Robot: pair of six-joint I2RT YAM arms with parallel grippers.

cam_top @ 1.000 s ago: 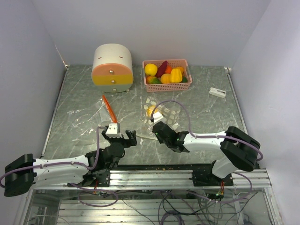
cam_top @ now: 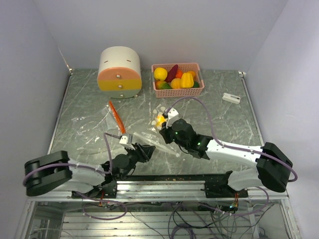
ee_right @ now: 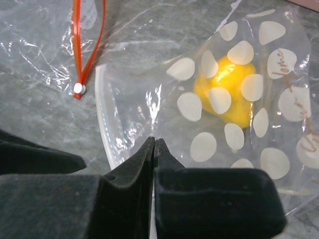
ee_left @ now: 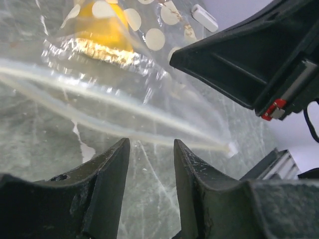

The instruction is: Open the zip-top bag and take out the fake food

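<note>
The clear bag with white dots lies with a yellow food piece inside, also visible through the film in the left wrist view (ee_left: 102, 30). Its mouth edge (ee_left: 149, 114) bows up from the table, facing my left gripper, and two layers of film stand apart there. My left gripper is partly open in front of that mouth, nothing seen between its fingers. My right gripper is shut over the bag's film; whether any film is pinched in its tips cannot be made out.
Another clear bag with an orange zip (cam_top: 116, 117) lies to the left. Behind are a rounded drawer box (cam_top: 119, 69) and a pink basket (cam_top: 179, 92) of fake food. A white object (cam_top: 231, 98) sits at right; the table there is otherwise clear.
My left gripper has moved right toward the bag's mouth.
</note>
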